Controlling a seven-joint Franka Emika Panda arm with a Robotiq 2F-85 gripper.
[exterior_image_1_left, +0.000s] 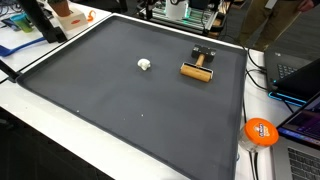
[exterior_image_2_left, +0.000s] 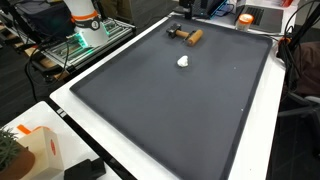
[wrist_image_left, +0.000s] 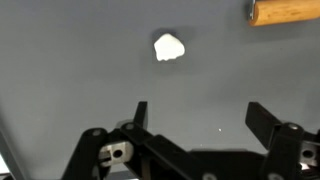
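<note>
A small white lump (wrist_image_left: 169, 47) lies on the dark grey board, near the top middle of the wrist view. It also shows as a white spot (exterior_image_1_left: 144, 64) in exterior view 1 and a white piece (exterior_image_2_left: 183, 61) in exterior view 2. My gripper is open over bare board, its two dark fingers wide apart with nothing between them. In the wrist image the lump sits above the gap between the fingers, clear of both. A tool with a wooden cylinder (exterior_image_1_left: 197, 72) and a dark end lies apart from the lump; its wooden part (wrist_image_left: 285, 11) is cut off at upper right.
The board (exterior_image_1_left: 140, 105) is mostly clear, with a white table border around it. An orange-lidded jar (exterior_image_1_left: 261, 132) stands beside its edge, near a laptop (exterior_image_1_left: 298, 150) and cables. In exterior view 2, a potted plant (exterior_image_2_left: 12, 155) stands at lower left.
</note>
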